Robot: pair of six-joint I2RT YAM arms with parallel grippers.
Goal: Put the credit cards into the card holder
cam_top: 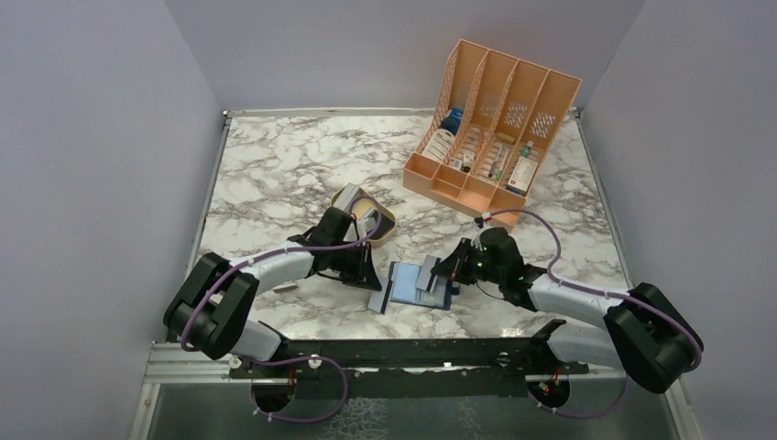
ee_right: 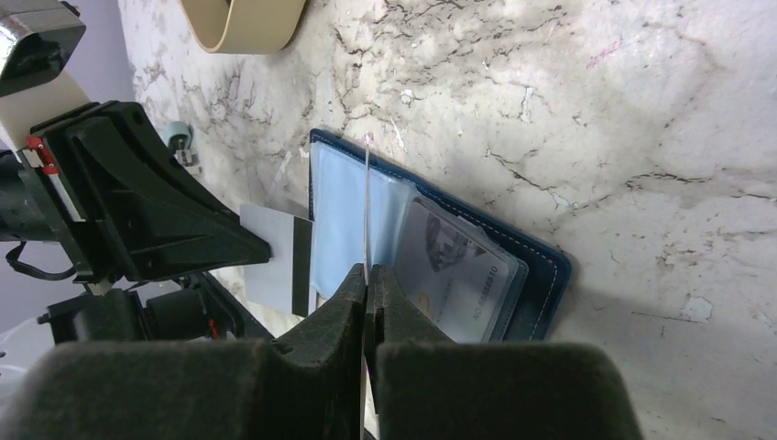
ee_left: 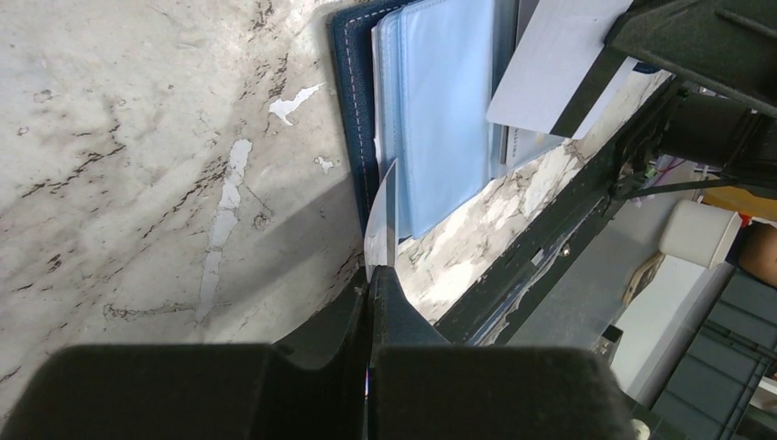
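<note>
The card holder (cam_top: 407, 282) lies open on the table, dark blue with light blue sleeves; its right part holds a card (ee_right: 449, 266) under clear plastic. My left gripper is shut on a card, seen edge-on at the holder's left side; from the right wrist view (ee_right: 275, 257) it shows a dark stripe. My right gripper is shut on another card, held over the holder; it appears as a thin upright line in the right wrist view.
A beige oval container (cam_top: 385, 229) with items inside stands behind the left arm. An orange compartment organizer (cam_top: 472, 197) with bottles stands at the back right. A small object (cam_top: 284, 286) lies just in front of the left arm's forearm. The back left of the table is otherwise clear.
</note>
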